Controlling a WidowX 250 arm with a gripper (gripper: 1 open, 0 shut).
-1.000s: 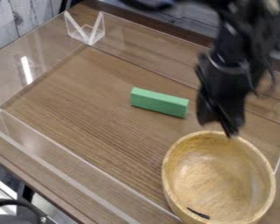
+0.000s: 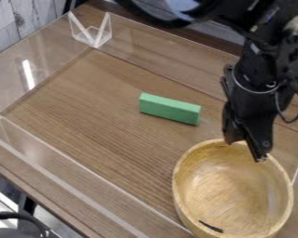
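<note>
A black robot arm reaches down from the top right to my gripper (image 2: 250, 138), which hangs over the back rim of a round tan bowl (image 2: 189, 186) at the lower right. The gripper looks shut; I see nothing held in it. A green block (image 2: 169, 109) lies on the wooden table, behind the bowl and left of the gripper. A small dark strip lies in the bottom of the bowl.
A clear, V-shaped plastic piece (image 2: 89, 30) stands at the back left. The left and middle of the table (image 2: 89, 130) are clear. Dark cabling sits at the bottom left, off the table's edge.
The gripper, blurred about a second ago, is sharp now and sits lower over the bowl's back rim than it did then. The block and bowl have not visibly moved.
</note>
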